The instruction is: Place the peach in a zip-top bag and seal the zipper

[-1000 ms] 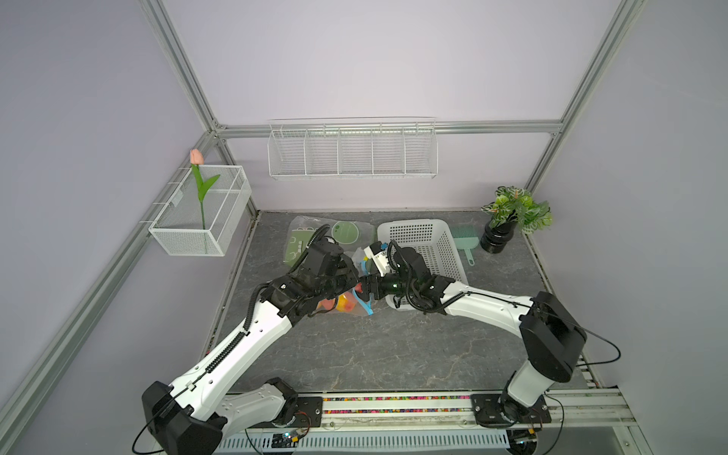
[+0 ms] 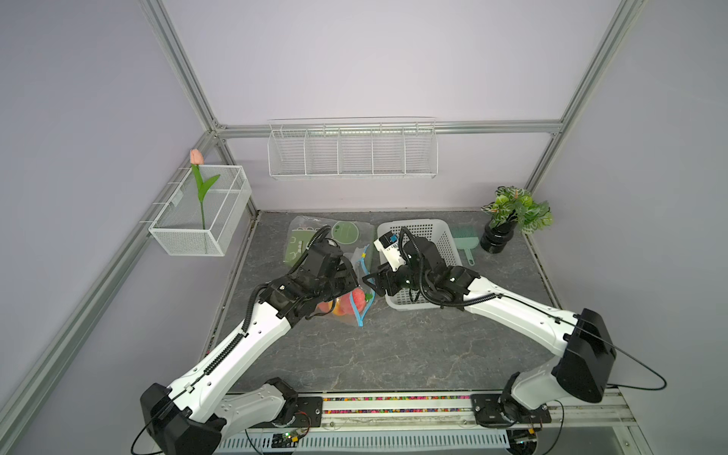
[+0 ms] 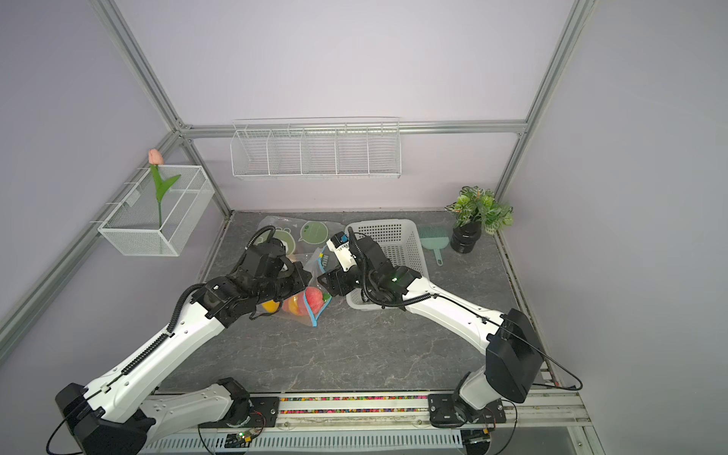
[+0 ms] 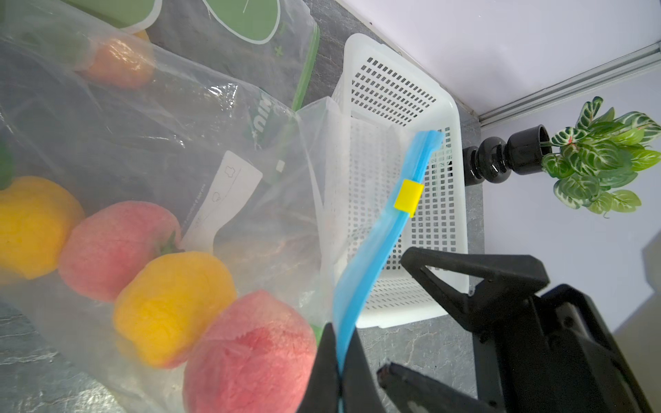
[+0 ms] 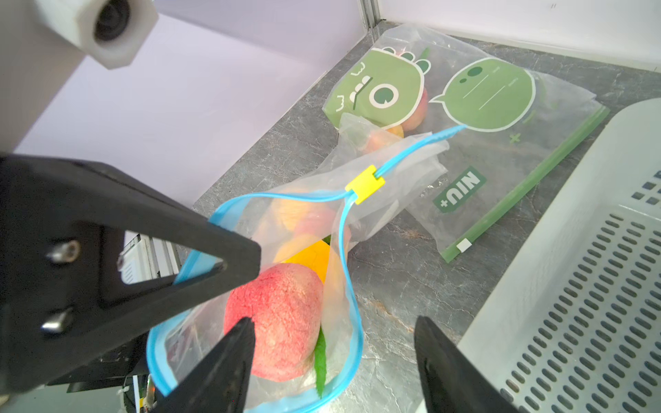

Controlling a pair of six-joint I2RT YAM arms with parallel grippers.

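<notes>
The clear zip bag (image 4: 261,206) lies under my left gripper, which is shut on its blue zip edge (image 4: 375,254). A yellow slider (image 5: 365,183) sits near the far end of that edge. In the right wrist view the bag's mouth gapes wide. A large pink peach (image 5: 275,323) rests inside, close to the opening, with a green leaf beside it. Several more pink and yellow fruits lie deeper in the bag. My right gripper is open in front of the mouth, its fingers (image 5: 230,371) apart and gripping nothing.
A white perforated basket (image 4: 406,89) stands right of the bag, close to my right gripper. Another bag with green prints (image 5: 482,96) lies flat behind. A potted plant (image 2: 500,227) and a green dustpan (image 2: 465,241) stand back right. The front table (image 2: 364,367) is clear.
My right gripper has drawn back slightly to the right, away from the left one. The bag's blue edge has spread and its lower end shifted left and forward. The left arm stays nearly still.
</notes>
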